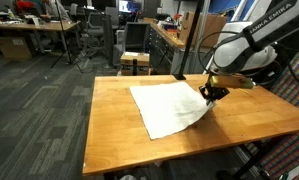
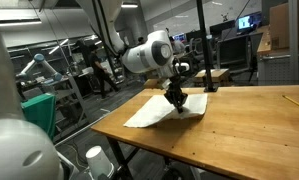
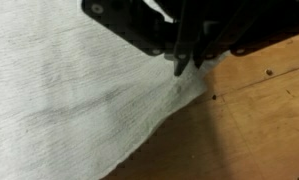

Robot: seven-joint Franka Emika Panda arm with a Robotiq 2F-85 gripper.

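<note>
A white cloth (image 1: 161, 108) lies spread on the wooden table (image 1: 114, 135), its near right corner lifted off the surface. My gripper (image 1: 211, 98) is shut on that raised corner, a little above the table. From the second exterior view, the cloth (image 2: 154, 112) slopes up to the gripper (image 2: 179, 108). In the wrist view the ribbed white cloth (image 3: 69, 100) fills the left side and runs in under the dark fingers (image 3: 181, 62); the pinched bit itself is mostly hidden by them.
Bare wood (image 2: 254, 125) stretches to one side of the cloth, clear of objects. Beyond the table's far edge stands a chair with a dark back (image 1: 136, 38). A tall pole (image 1: 194, 38) rises behind the table.
</note>
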